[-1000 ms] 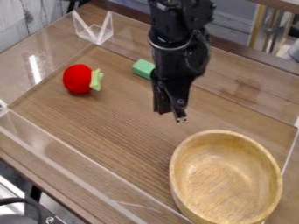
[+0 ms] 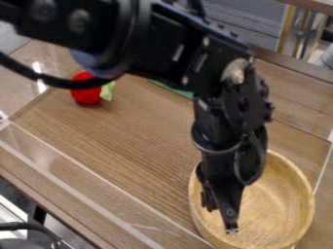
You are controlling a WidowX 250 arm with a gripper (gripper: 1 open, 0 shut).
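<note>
My black gripper (image 2: pixel 221 212) reaches down from the top left over a round, pale wooden bowl (image 2: pixel 289 202) at the lower right. Its tips are low over the bowl's left part, and the arm hides part of the rim. I cannot tell whether the fingers hold anything or how wide they stand.
A red round object (image 2: pixel 85 93) with a pale green part lies at the upper left. A green item (image 2: pixel 172 88) is mostly hidden behind the arm. The wooden surface at the left middle is clear.
The arm has moved down toward the camera, from over the middle of the surface into the bowl's area. The bowl and red object have stayed put.
</note>
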